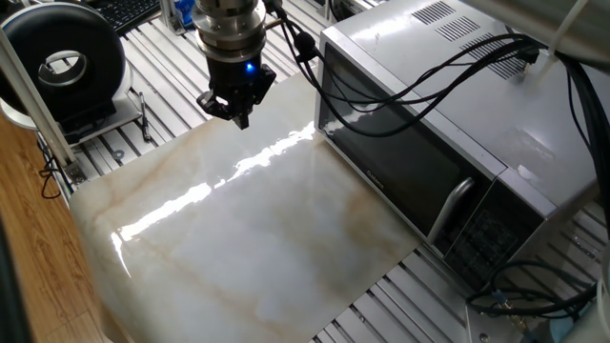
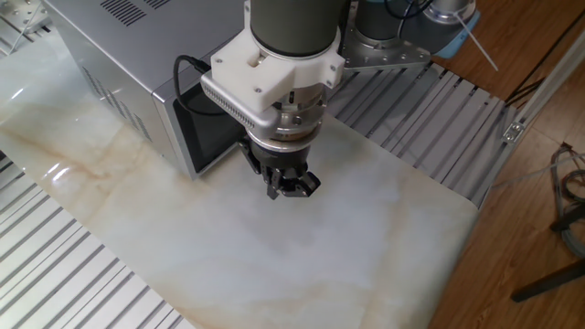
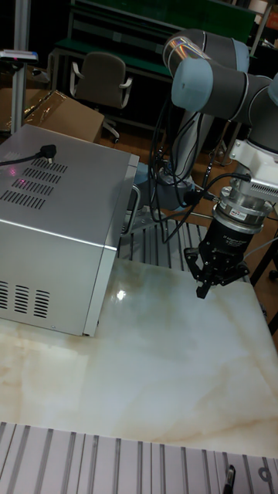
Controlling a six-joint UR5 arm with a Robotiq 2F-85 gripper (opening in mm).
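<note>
My gripper (image 1: 243, 122) hangs over the far part of the marbled board, left of the microwave's front in exterior view 1. Its black fingers come together at the tips, and it looks shut with nothing between them. Exterior view 3 has the gripper (image 3: 203, 292) at the right, clear of the microwave. The silver microwave (image 1: 477, 105) has its dark door (image 1: 391, 143) closed, with the handle (image 1: 451, 210) near the control panel. In exterior view 2 the gripper (image 2: 285, 190) is beside the microwave (image 2: 151, 55), whose door is mostly hidden there.
The marbled board (image 1: 248, 248) is bare, with wide free room on it. Black cables (image 1: 419, 100) loop from the arm across the microwave's top and front. A black ring-shaped device (image 1: 62, 71) stands at the far left. Slatted metal table (image 2: 439, 119) surrounds the board.
</note>
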